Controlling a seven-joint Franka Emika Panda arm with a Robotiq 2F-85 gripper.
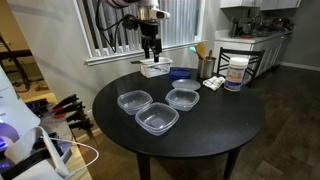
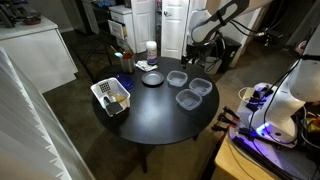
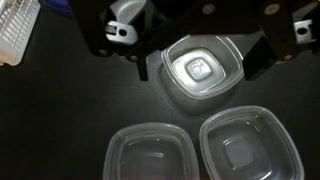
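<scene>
My gripper hangs in the air above the dark round table, its fingers wide apart and nothing between them. Three clear, empty plastic containers stand on the tabletop below: a left one, a front one and a right one. In the wrist view, one clear container shows in the gap between the fingers, partly covered by the gripper. Two others, the left container and the front container, lie outside the fingers.
A white basket, a blue bowl, a utensil holder, a white cloth and a white tub stand around the table's far side. The tabletop right of the containers is clear in exterior view 1.
</scene>
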